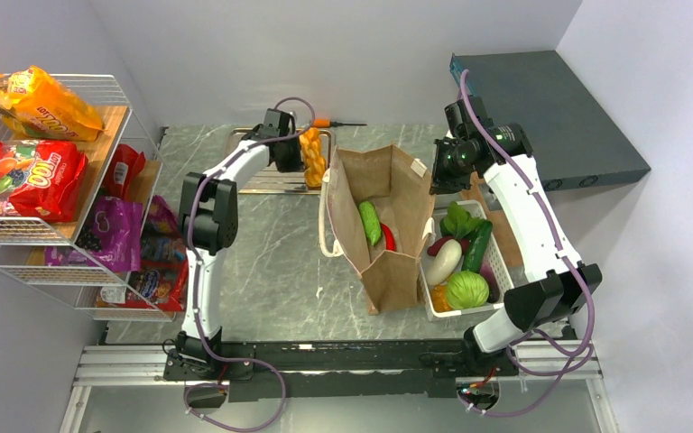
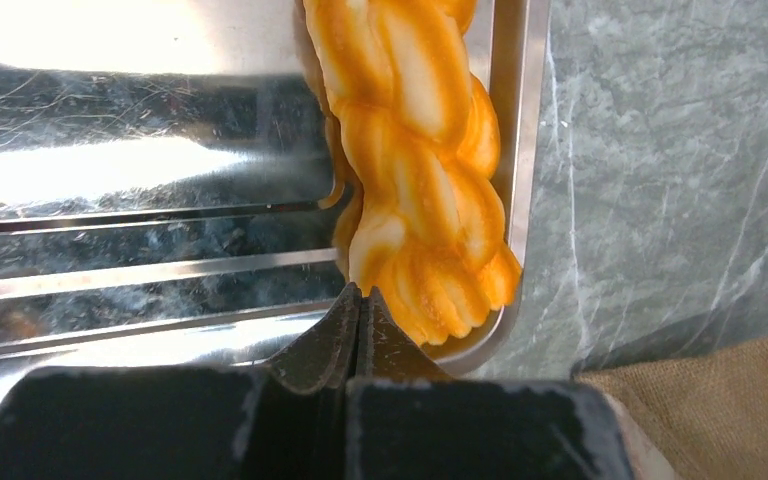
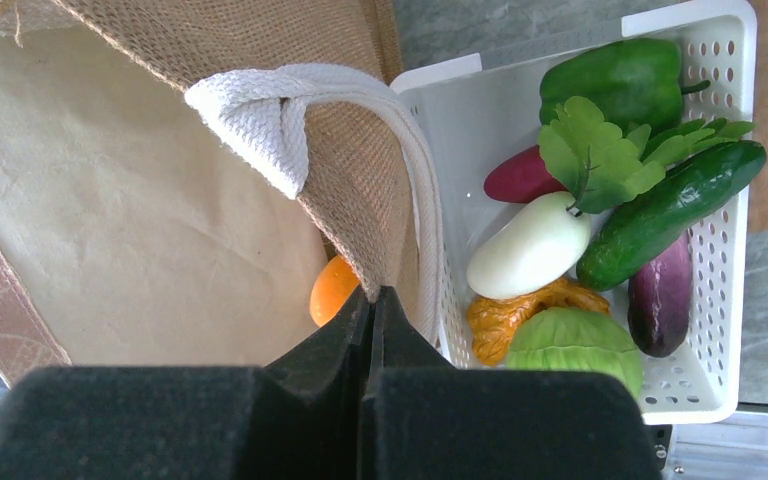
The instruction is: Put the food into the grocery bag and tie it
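Note:
A braided bread loaf lies along the right edge of the metal tray. My left gripper is shut with nothing between its fingers, close to the loaf's near end. From the top, this left gripper appears just left of the bread. The brown grocery bag stands open, with a green vegetable and a red one inside. At the bag's right rim, my right gripper is shut on the thin fabric edge. An orange item shows inside the bag.
A white basket of vegetables stands right of the bag. Snack packs fill the wire rack at left. Behind the tray lies an orange-handled tool. Bare counter is in front of the tray.

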